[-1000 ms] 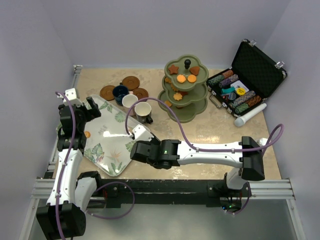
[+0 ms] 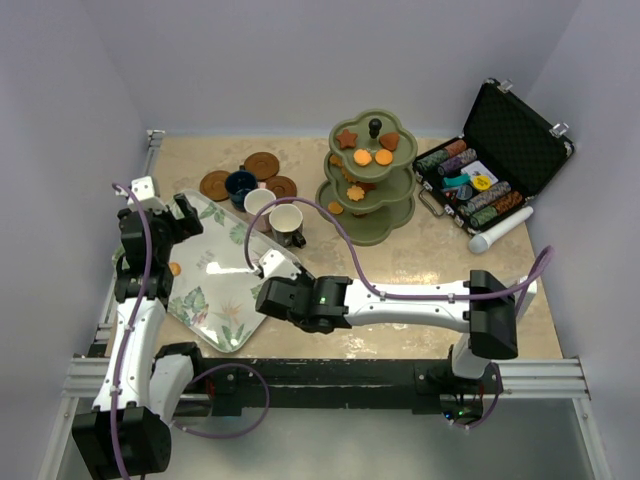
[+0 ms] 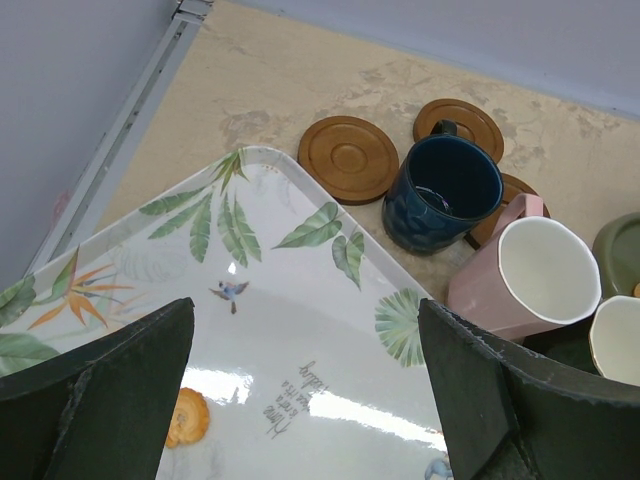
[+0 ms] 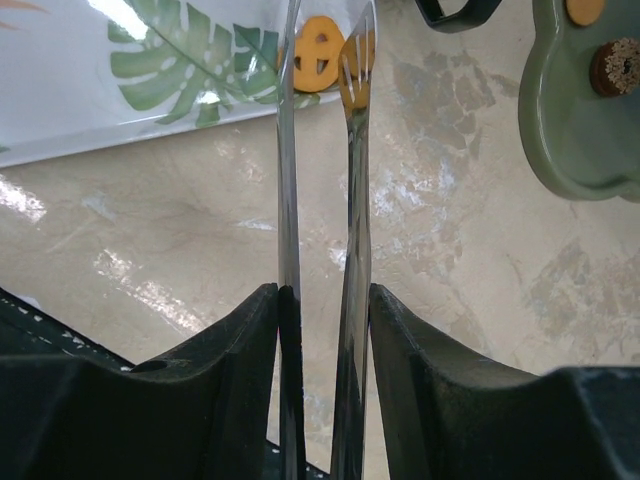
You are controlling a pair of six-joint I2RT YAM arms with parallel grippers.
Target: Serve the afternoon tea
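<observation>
My left gripper is open above the white leaf-patterned tray point(image 2: 215, 300), where a round biscuit point(image 3: 186, 420) lies. My right gripper holds metal tongs point(image 4: 355, 220) between its fingers. Their tips are at an orange biscuit point(image 4: 316, 50) on the tray's edge; whether they grip it is unclear. A dark blue mug point(image 3: 440, 200), a pink mug point(image 3: 520, 280) and a white mug point(image 2: 286, 218) stand beside the tray, near wooden coasters point(image 3: 348, 160). The green three-tier stand point(image 2: 372, 225) carries several biscuits.
An open case of poker chips point(image 2: 470, 190) and a white cylindrical object point(image 2: 500, 228) are at the right. The bare table point(image 4: 460, 280) is clear in front of the stand.
In the top view my right arm has moved slightly toward the left since about a second ago. The left arm has not moved.
</observation>
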